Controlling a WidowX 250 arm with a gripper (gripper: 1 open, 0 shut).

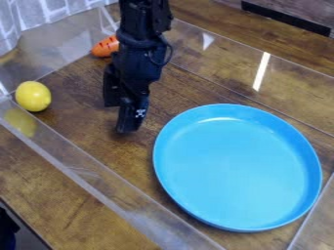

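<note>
The black robot gripper [128, 105] hangs low over the wooden floor left of centre, open, with nothing visible between its fingers. To its left lies a yellow lemon-like object [34, 96]. Behind the arm, an orange carrot-like object [104, 47] is partly hidden. A large blue plate [237, 168] lies to the gripper's lower right.
Clear plastic walls run along the left and front edges of the wooden work area [248, 83]. Bare wood is free behind the plate and between the lemon and the gripper.
</note>
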